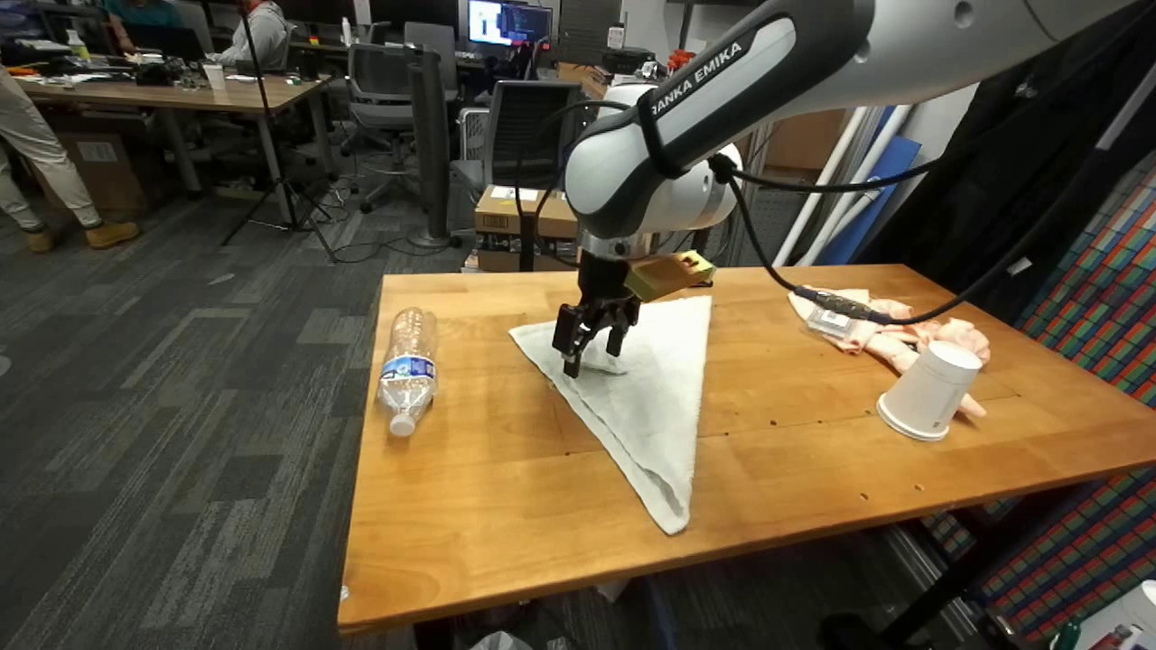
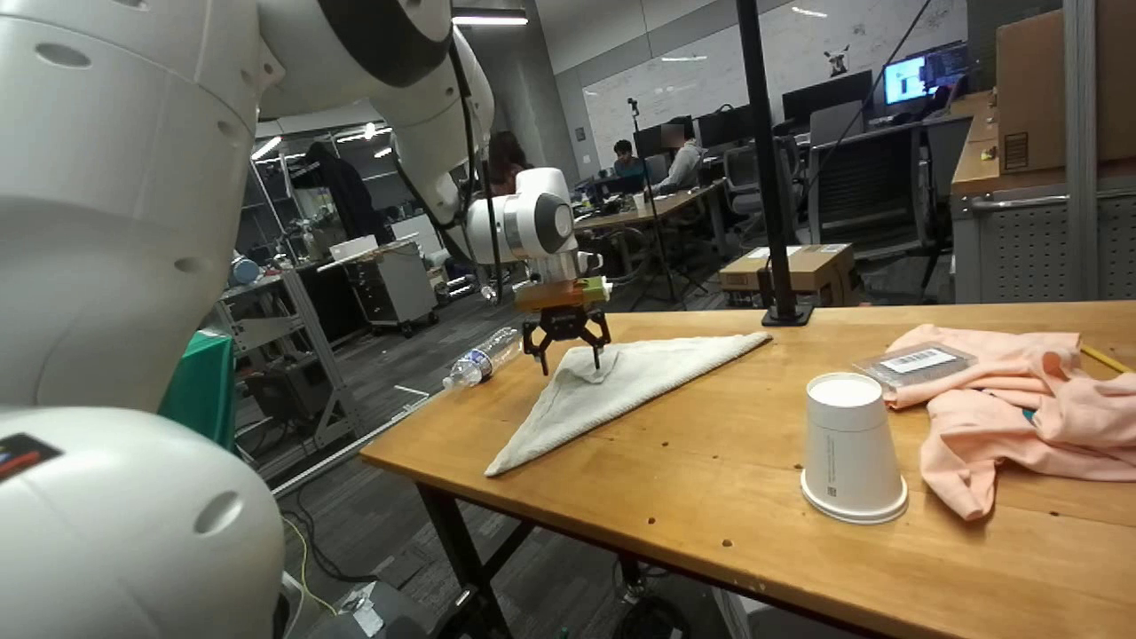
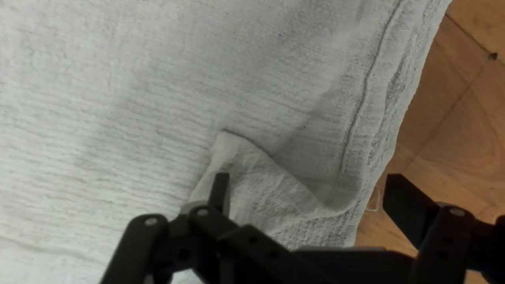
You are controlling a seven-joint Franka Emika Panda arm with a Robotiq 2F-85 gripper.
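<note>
A white towel (image 1: 661,401), folded to a triangle, lies on the table with a small flap (image 3: 265,189) turned up near its long edge. Over that edge my gripper (image 1: 592,359) stands open, pointing down. In the wrist view, one of its fingers (image 3: 220,191) is over the towel beside the flap, while the other shows over bare wood past the edge. The flap lies between them, not gripped. From the second exterior view, the gripper (image 2: 571,367) appears low at the far-left part of the towel (image 2: 628,389); whether its tips touch the cloth I cannot tell.
A clear plastic bottle (image 1: 409,368) lies near the table's left edge. To the right are an upside-down white cup (image 2: 852,447), a peach cloth (image 2: 1012,399) and a clear packet (image 2: 918,360). Bare wood (image 1: 791,433) separates the towel from the cup.
</note>
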